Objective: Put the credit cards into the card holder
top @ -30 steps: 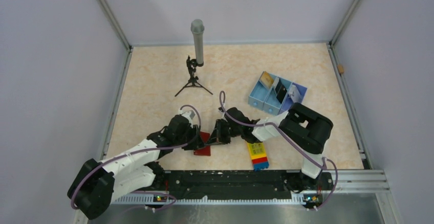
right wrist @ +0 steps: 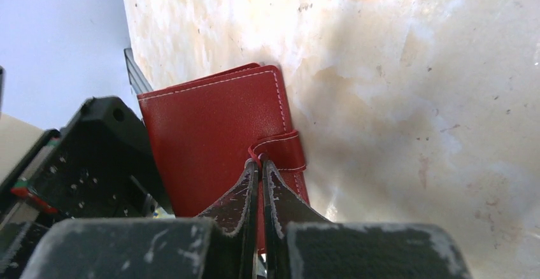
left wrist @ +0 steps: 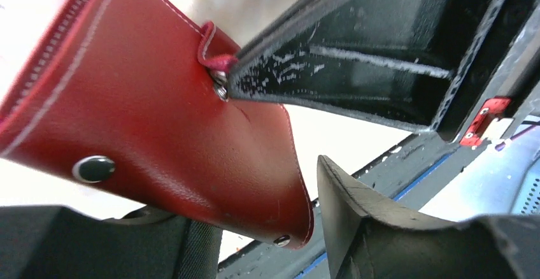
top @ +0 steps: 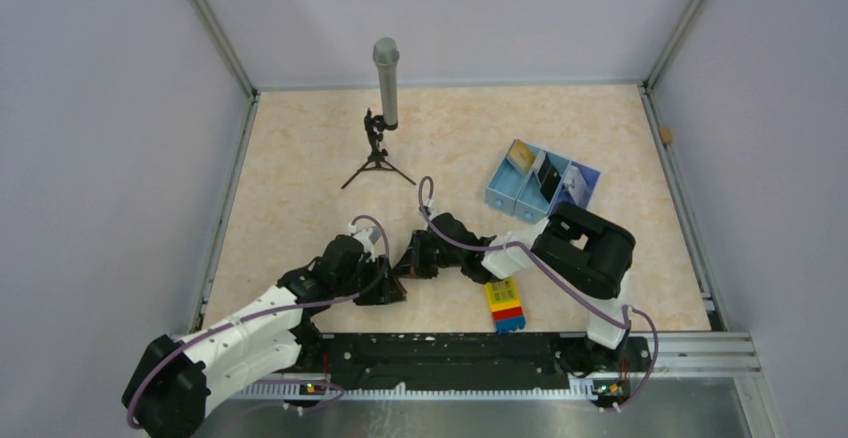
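The card holder, dark red leather with white stitching [left wrist: 159, 100], is folded, its strap [right wrist: 280, 150] near one edge. From above, the arms hide nearly all of it. My right gripper is shut, the strap's thin edge pinched at its fingertips. In the left wrist view, the right gripper's dark finger [left wrist: 344, 62] meets the strap beside a metal snap. My left gripper stands open, a corner of the holder reaching between its fingers. In the blue box [top: 502, 201], a yellowish flat piece [top: 521, 156], a dark one [top: 547, 177] and a pale one [top: 577, 186] look like cards.
A stack of yellow, red and blue blocks [top: 505, 303] lies beneath the right arm. At the back left stands a microphone [top: 387, 83] on a small black tripod [top: 376, 153]. Bare tabletop [top: 450, 143] stretches between tripod and box.
My left gripper is a little nearer the table's front edge and now covers nearly all of the red holder seen before. My right gripper has shifted slightly left.
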